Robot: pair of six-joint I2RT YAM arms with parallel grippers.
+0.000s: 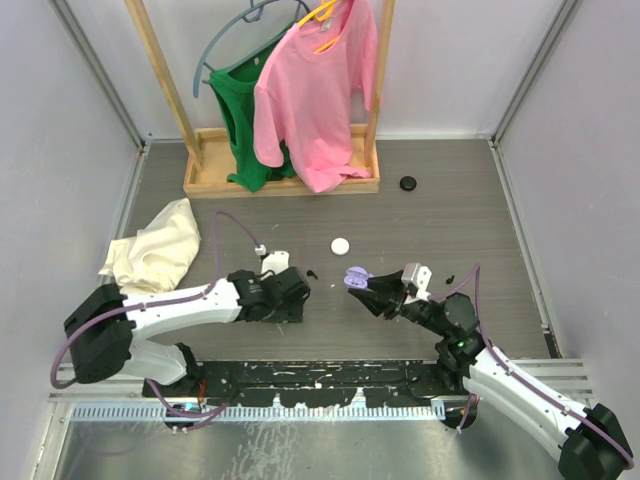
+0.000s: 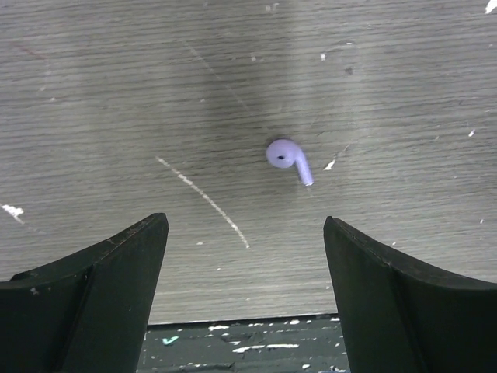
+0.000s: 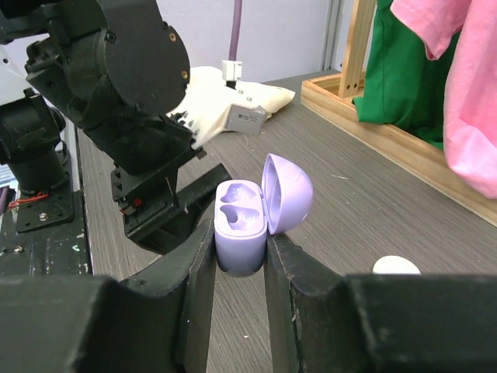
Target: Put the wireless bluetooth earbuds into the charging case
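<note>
A lilac earbud [image 2: 286, 155] lies on the grey floor between the spread fingers of my left gripper, which is open above it; in the top view the earbud is hidden by that arm. My right gripper is shut on the lilac charging case [image 3: 238, 229], whose lid stands up, showing two hollows in the right wrist view. From above, the case [image 1: 358, 278] is held right of centre, to the right of my left gripper [image 1: 290, 305].
A white puck [image 1: 340, 246], a black puck [image 1: 408, 183] and small dark bits lie on the floor. A cream cloth [image 1: 150, 250] is at left. A wooden rack [image 1: 208, 170] with hanging shirts stands at the back.
</note>
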